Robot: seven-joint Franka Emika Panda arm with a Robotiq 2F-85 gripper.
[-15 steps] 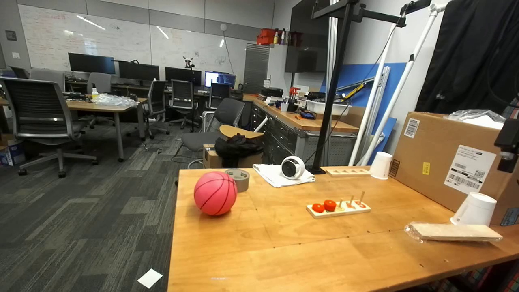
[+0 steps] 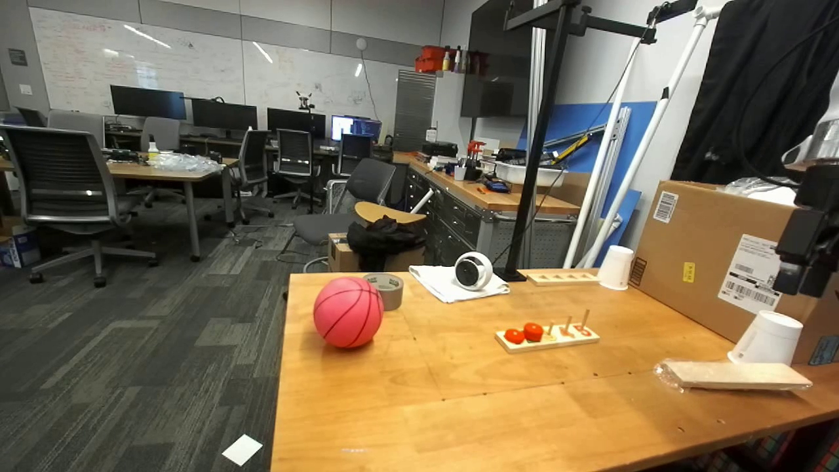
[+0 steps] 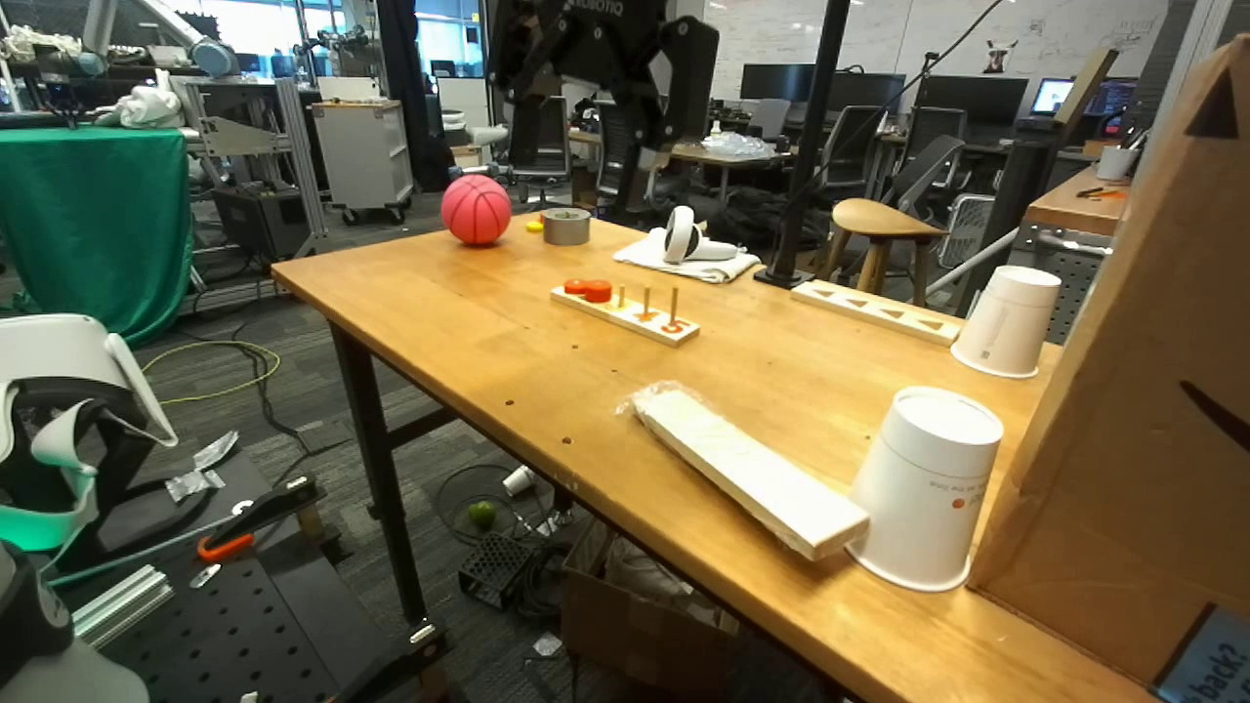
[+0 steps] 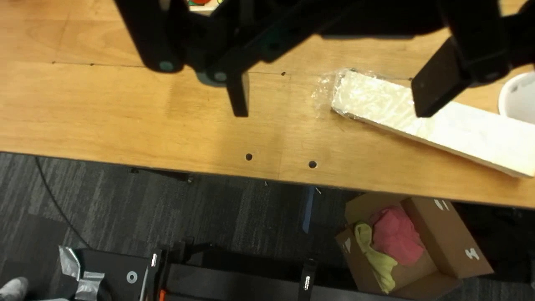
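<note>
My gripper stands open above the table, its fingers wide apart with nothing between them. In the wrist view the plastic-wrapped wooden block lies below, partly behind the right finger. A wooden peg board rests mid-table, with red pieces stacked at one end and bare pegs at the other. Toward the table's far left corner sits a pink ball, touching or close to a roll of grey tape. In exterior view 2 the gripper hangs high over the table.
Two upturned white cups stand near a large cardboard box. A white VR controller lies on a folded cloth, beside a black post. A flat wooden board with cutouts lies behind. The table's front middle is clear.
In exterior view 1 the gripper and arm have come further into view at the right edge, moving left. The objects on the table have not moved.
</note>
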